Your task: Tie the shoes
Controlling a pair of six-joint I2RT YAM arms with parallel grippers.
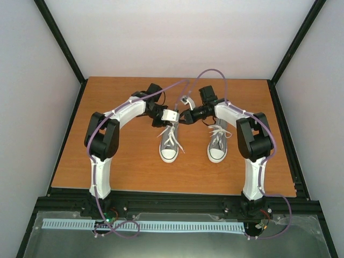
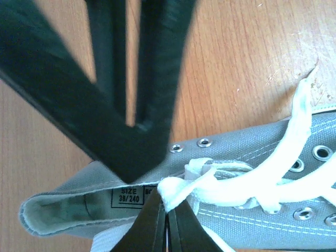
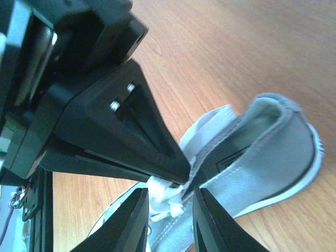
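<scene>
The left grey shoe (image 1: 169, 148) has white laces (image 2: 247, 189) crossed over its tongue. My left gripper is shut, its tips against the white lace bunch near the shoe's opening; whether any lace is pinched between them cannot be told. Seen from the right wrist, the left gripper's dark fingers (image 3: 152, 142) reach down onto that same lace bunch (image 3: 163, 197). My right gripper stands open over the shoe, fingers apart, with the bunch visible beyond the gap. In the left wrist view its dark finger (image 2: 131, 152) looms above the opening.
The right grey shoe (image 1: 217, 149) stands beside the first with its white laces (image 1: 219, 130) on top, under the right arm. Bare wooden table (image 1: 129, 166) lies left of and in front of the shoes.
</scene>
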